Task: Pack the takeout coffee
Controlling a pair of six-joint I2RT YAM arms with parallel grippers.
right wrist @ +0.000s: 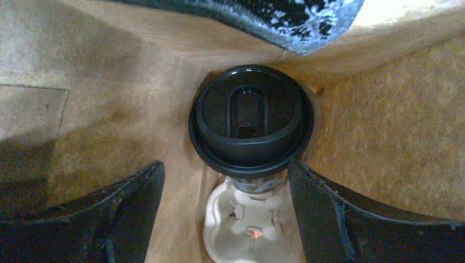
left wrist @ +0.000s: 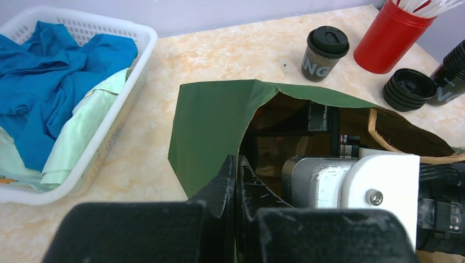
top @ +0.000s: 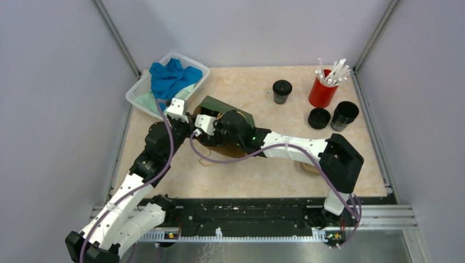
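Note:
A green paper bag [left wrist: 208, 131] with brown inside and rope handle stands open at centre-left. My left gripper is shut at the bag's near top edge, the green paper running to its fingertips. My right gripper reaches down inside the bag, open, its fingertips still short of a black-lidded cup [right wrist: 249, 112] that stands in a pale carton holder [right wrist: 219, 208]; nothing shows gripped by it. Another lidded cup [top: 281, 93] stands on the table behind the bag.
A white basket [left wrist: 145, 49] of cloths is at back left. A red straw holder [top: 321, 93], stacked lids [top: 318, 118] and stacked cups [top: 344, 118] stand at right. The front table is mostly clear.

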